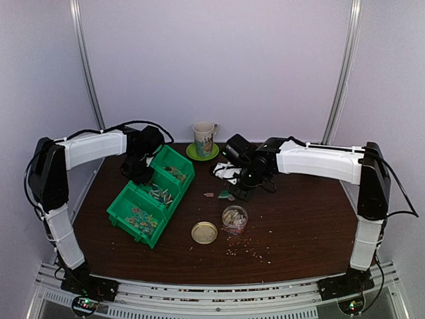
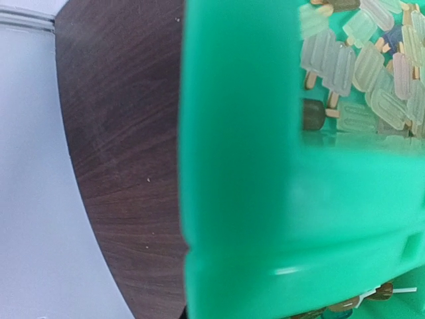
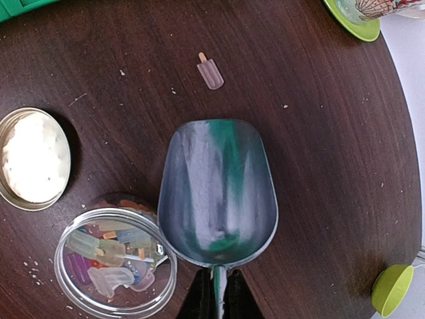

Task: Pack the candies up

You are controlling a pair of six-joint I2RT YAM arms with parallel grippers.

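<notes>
A green box [image 1: 127, 199] with three compartments holds several popsicle-shaped candies [image 2: 342, 66] on the left of the table. My left gripper [image 1: 141, 178] is shut on its outer left wall; in the left wrist view that wall fills the middle and hides the fingers. My right gripper is shut on the handle of a metal scoop [image 3: 219, 193], whose bowl shows no candy, only green and pale reflections. Left of the scoop in the right wrist view, an open clear jar [image 3: 166, 292] contains several candies. One pink popsicle candy [image 3: 212, 74] lies alone on the table.
A round lid [image 1: 204, 232] lies left of the jar, with small crumbs scattered in front. At the back a mug [image 1: 204, 136] stands on a green saucer [image 1: 191, 151]. A yellow-green cup [image 3: 392, 290] sits off to the right.
</notes>
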